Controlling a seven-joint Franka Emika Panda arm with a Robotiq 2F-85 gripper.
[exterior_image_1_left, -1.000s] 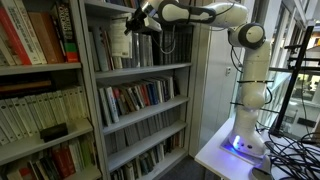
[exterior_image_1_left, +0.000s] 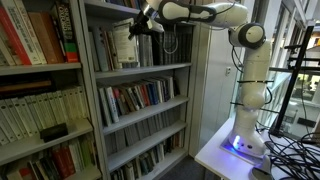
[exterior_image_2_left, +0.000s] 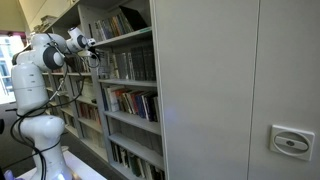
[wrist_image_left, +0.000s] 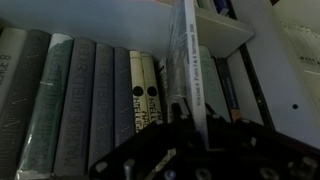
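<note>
A slim book with a pale spine (wrist_image_left: 195, 70) rises from between the dark fingers of my gripper in the wrist view, and the gripper is shut on it. In exterior view 1 the book's pale cover (exterior_image_1_left: 124, 45) shows in front of the upper shelf, just below and left of the gripper (exterior_image_1_left: 143, 24). Exterior view 2 has the gripper (exterior_image_2_left: 91, 44) high up at the bookcase, too small there to make out the fingers.
Behind the held book, grey and green books (wrist_image_left: 75, 100) stand in a row, with two cream volumes (wrist_image_left: 146, 88) close by. A shelf board (wrist_image_left: 225, 30) and upright panel (wrist_image_left: 272, 60) lie near it. Lower shelves (exterior_image_1_left: 145, 113) hold more books. A white table (exterior_image_1_left: 222, 160) stands by the arm's base.
</note>
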